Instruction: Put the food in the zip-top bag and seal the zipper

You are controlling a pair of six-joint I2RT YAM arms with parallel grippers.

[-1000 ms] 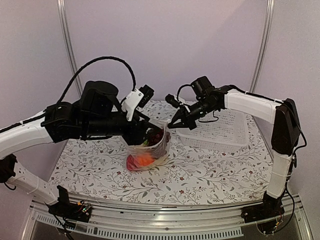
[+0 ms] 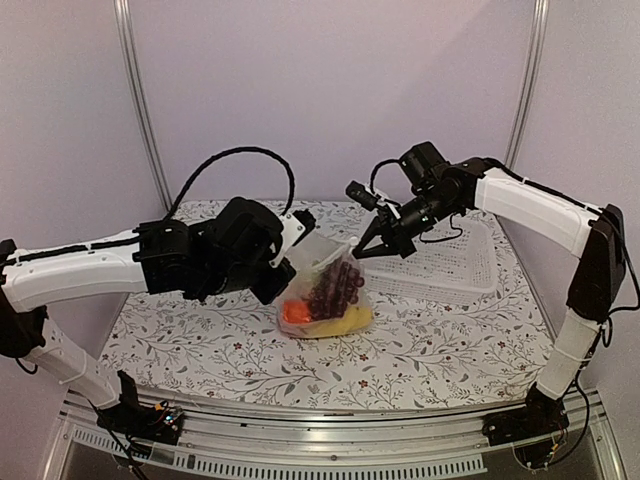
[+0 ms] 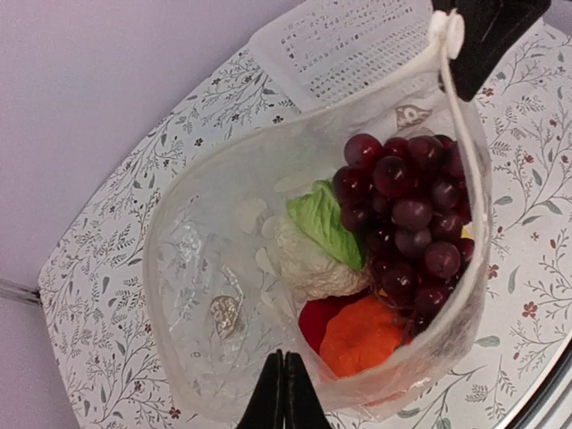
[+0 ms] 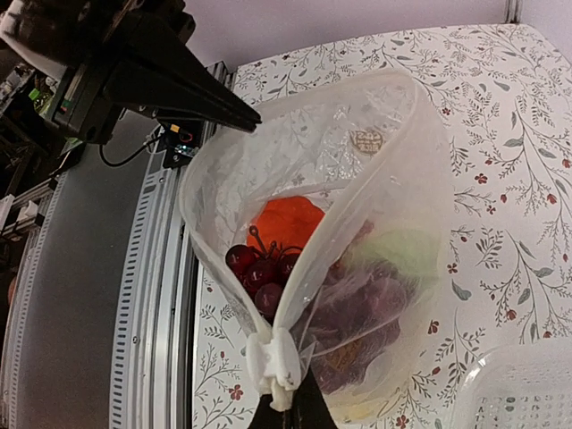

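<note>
The clear zip top bag [image 3: 192, 268] stands gaping, its white rim making a wide loop. Inside are dark red grapes [image 3: 407, 210], an orange pumpkin-like piece [image 3: 365, 335], a cauliflower [image 3: 313, 264] and green leaf [image 3: 323, 219]; something yellow [image 2: 345, 322] shows low in the bag. My left gripper is shut with nothing between its fingers; in the right wrist view its tips lie against the rim's near-left stretch, which is outside them. My right gripper is shut on the bag's corner, right by the white zipper slider [image 4: 273, 362].
A white perforated basket [image 2: 440, 265] sits behind and right of the bag, beneath the right arm. Patterned tabletop [image 2: 450, 350] lies clear in front and to the right. A metal rail [image 2: 330, 435] runs along the front edge.
The left gripper has moved at the bag's mouth. Its fingers have closed beside the bag's white rim and missed it. The right gripper has shifted slightly right with the corner, and the bag has come along.
</note>
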